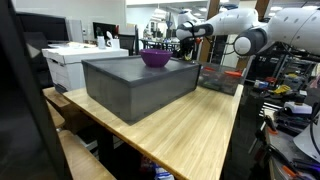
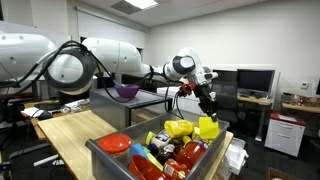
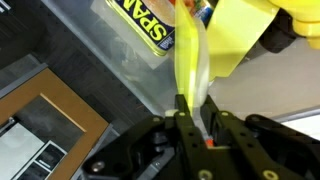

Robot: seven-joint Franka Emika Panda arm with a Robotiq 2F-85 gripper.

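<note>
A thin yellow item (image 3: 190, 60) is pinched in my gripper, which is shut on it; what exactly it is cannot be told. In exterior view 2 the gripper (image 2: 207, 107) is over the right side of a grey bin (image 2: 112, 168), with a flat yellow piece (image 2: 208, 127) just below the fingers. Inside the bin lie a second yellow item (image 2: 178, 128), red objects (image 2: 173, 168) and other packages. A Spam package (image 3: 153, 22) and another yellow piece (image 3: 237, 35) show close to the held item in the wrist view.
A purple bowl (image 1: 156, 57) sits on a long grey box (image 1: 140, 100) at the table's far end in exterior view 2. The wooden table (image 1: 185, 140) is bare in front of it. Beyond the bin stand a white storage box (image 2: 236, 155) and a white drawer unit (image 2: 286, 120).
</note>
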